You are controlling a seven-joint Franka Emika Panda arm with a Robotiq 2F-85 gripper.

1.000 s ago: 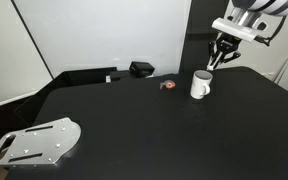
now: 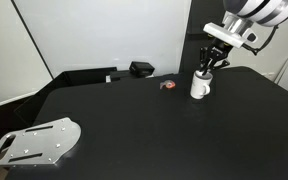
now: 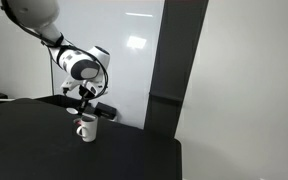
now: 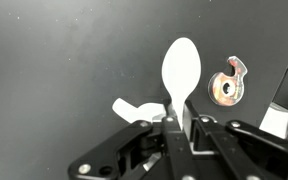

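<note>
A white mug (image 2: 199, 87) stands upright on the black table, towards the back right in exterior view 1. Directly over its mouth is my gripper (image 2: 205, 70), pointing down. In the wrist view a white spoon (image 4: 181, 68) sticks out from between the fingertips, and the gripper is shut on it. Part of the mug (image 4: 136, 110), with its handle, shows under the fingers there. Exterior view 2 also has the gripper (image 3: 82, 106) just above the mug (image 3: 87, 128). How far the spoon reaches into the mug is hidden.
A small tape dispenser (image 2: 168, 85) lies left of the mug. Behind it sits a black box (image 2: 141, 69) by the pale wall. A grey metal plate (image 2: 34, 143) rests at the front left. The table's middle is clear.
My gripper has come down and left, from above and right of the mug to its mouth. The mug and the other things have stayed in place.
</note>
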